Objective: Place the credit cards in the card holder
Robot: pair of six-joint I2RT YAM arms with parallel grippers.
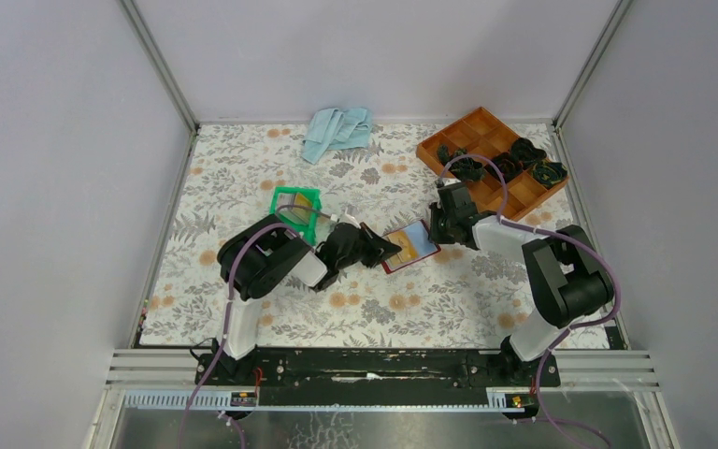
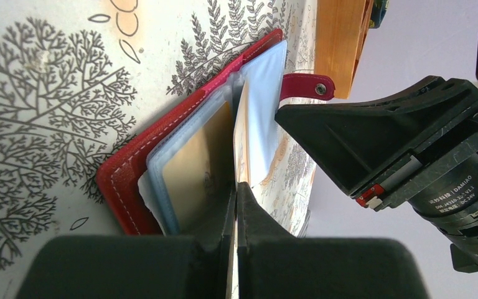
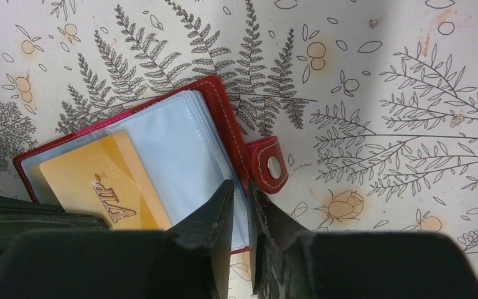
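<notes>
The red card holder [image 1: 421, 238] lies in the middle of the table with clear sleeves and a yellow card [image 3: 99, 168] on it. My left gripper is shut at the holder's left side, its tips by the edge of the card and sleeves; whether anything thin is between them is unclear. My right gripper is at the holder's right edge, beside the snap strap [image 3: 267, 165], fingertips slightly apart at the stack of sleeves [image 3: 174, 143]. A green basket [image 1: 310, 195] with cards stands behind the left arm.
An orange compartment tray [image 1: 474, 129] with dark coils stands at the back right. A light blue cloth [image 1: 337, 131] lies at the back. The front and left of the table are mostly free.
</notes>
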